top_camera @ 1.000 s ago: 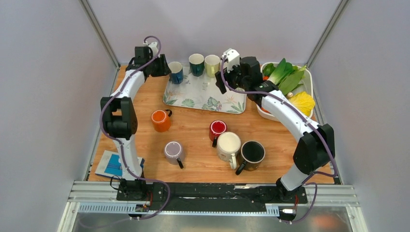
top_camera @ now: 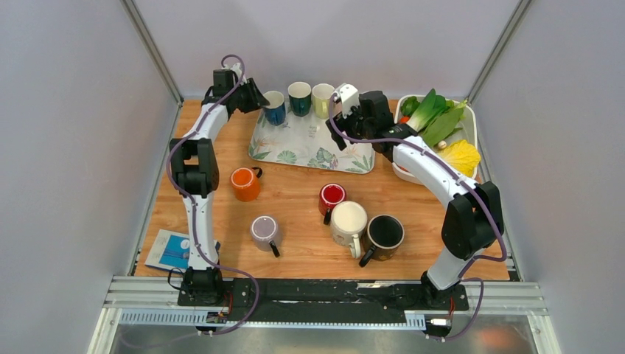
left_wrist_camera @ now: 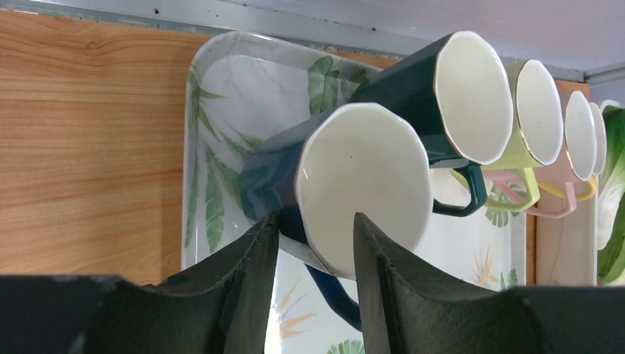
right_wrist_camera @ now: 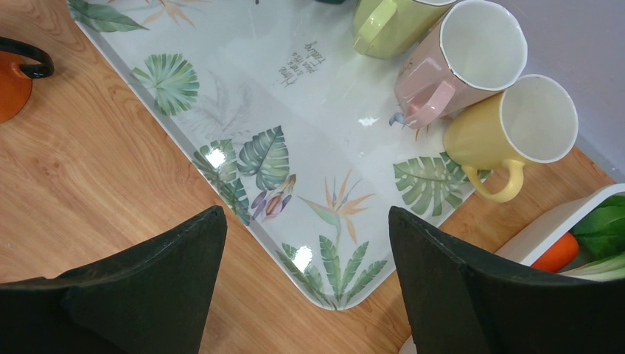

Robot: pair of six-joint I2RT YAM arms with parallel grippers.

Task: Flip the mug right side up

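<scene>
At the tray's (top_camera: 265, 147) back left stands a blue mug (left_wrist_camera: 365, 181). My left gripper is part open at its rim, one finger against the near wall and the other at the mouth; a firm hold cannot be told. My right gripper hangs part open over the tray's right side, nothing between its fingers. On the front table are upside-down mugs: orange (top_camera: 245, 189), lilac (top_camera: 262, 232) and red (top_camera: 332, 194).
Green, pink (right_wrist_camera: 464, 63) and yellow mugs line the tray's back. A white tub (top_camera: 402, 171) of vegetables is at right; cream (top_camera: 346, 220) and black (top_camera: 385, 232) mugs stand front right.
My left gripper has moved right and forward onto the blue mug, which has shifted slightly right. My right gripper has moved slightly toward the table's front and lower in the top view.
</scene>
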